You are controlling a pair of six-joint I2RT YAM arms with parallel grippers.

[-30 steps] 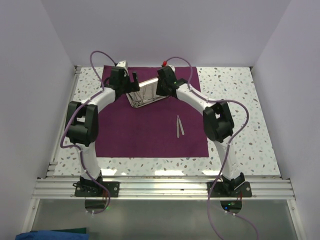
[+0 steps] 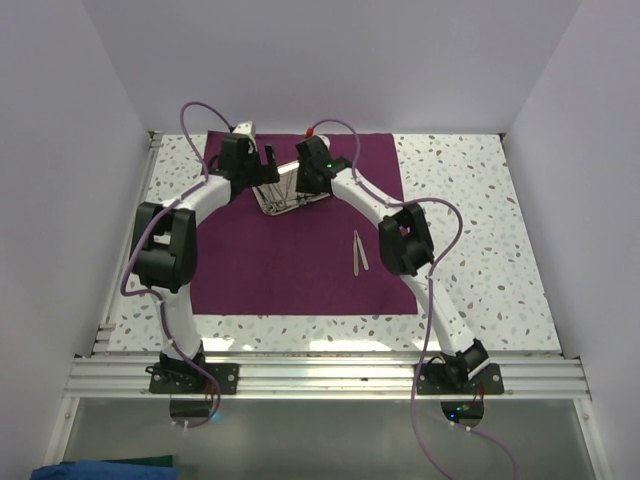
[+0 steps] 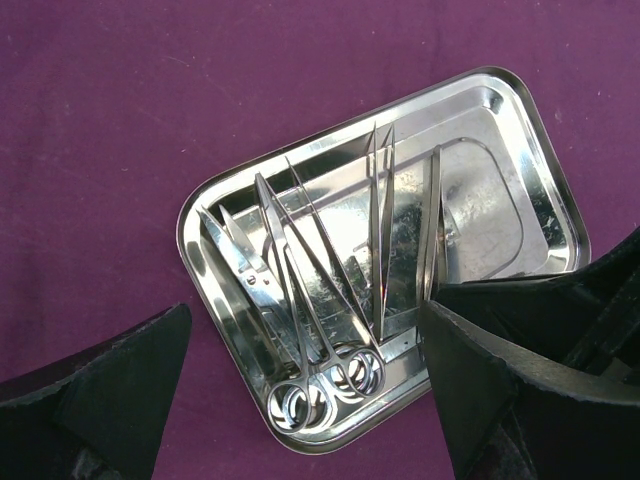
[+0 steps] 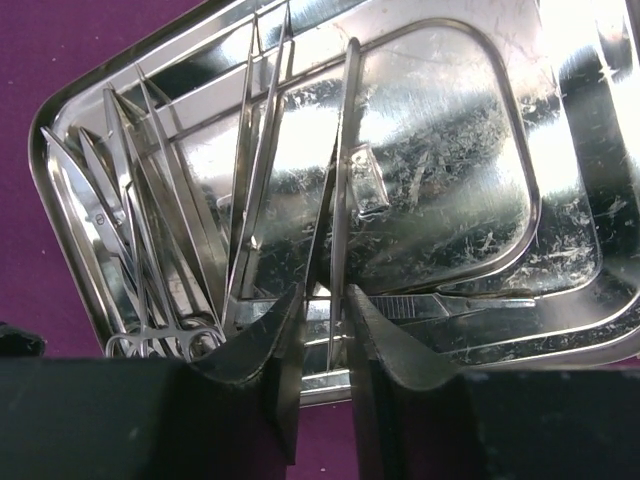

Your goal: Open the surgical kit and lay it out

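A steel tray (image 3: 210,300) on the purple cloth holds scissors (image 3: 255,280) at its left, long pointed tweezers (image 3: 376,230) in the middle and further tweezers (image 4: 348,120) toward the right. My left gripper (image 2: 267,165) hovers over the tray's left part, open, with tray, instruments and purple cloth below in its wrist view. My right gripper is down at the tray's near edge, fingers either side of the right-hand tweezers' lower end, partly open; whether they touch it I cannot tell. Two thin instruments (image 2: 356,255) lie on the cloth right of centre.
The purple cloth (image 2: 260,275) is bare in its front and left. Speckled white table (image 2: 480,230) shows free at the right. The two grippers are close together over the tray.
My right gripper has moved left over the tray, toward my left gripper. The left arm has not visibly moved.
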